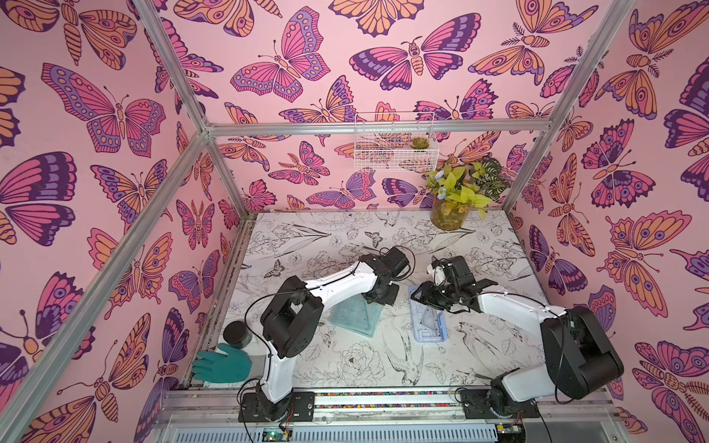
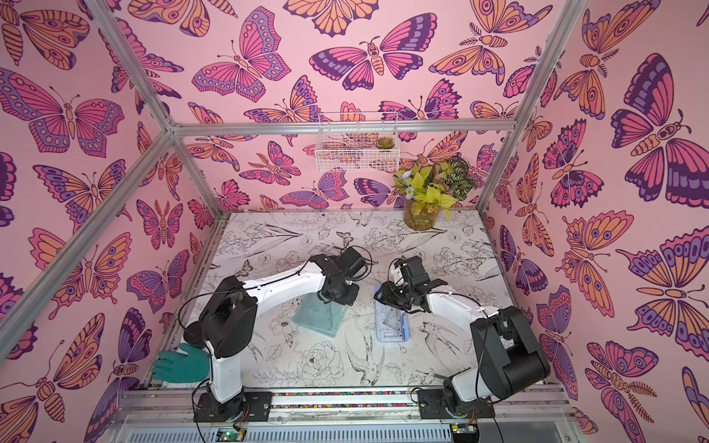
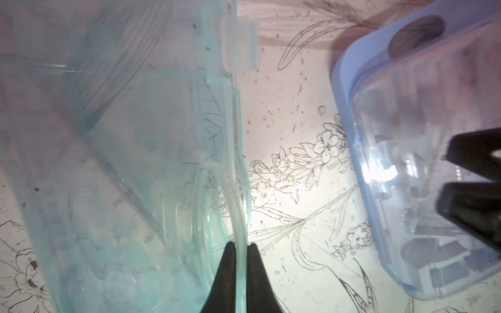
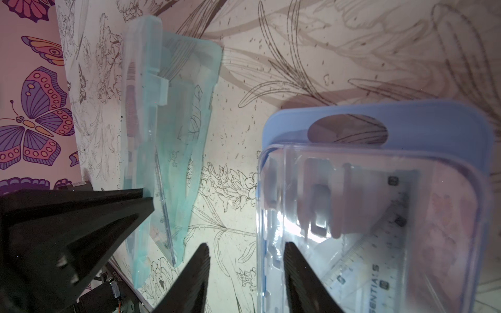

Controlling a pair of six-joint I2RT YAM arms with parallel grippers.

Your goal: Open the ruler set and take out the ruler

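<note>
A clear teal case (image 3: 104, 208) stands with its lid (image 4: 143, 172) raised, and a ruler (image 3: 138, 208) with fine marks shows diagonally through it. The lid's thin edge lies between the fingertips of my left gripper, which is shut on it. To the right is a blue-rimmed box (image 4: 433, 122) with a clear cover; a clear ruler (image 4: 360, 255) with black marks shows inside. My right gripper is partly open over the box's left side. That side edge shows between its fingers, though contact cannot be told.
A teal glove (image 1: 223, 363) and a dark round object (image 1: 237, 334) lie at the front left. The potted plant (image 1: 450, 214) stands at the back right. Bare table (image 1: 362, 361) stretches in front of both cases.
</note>
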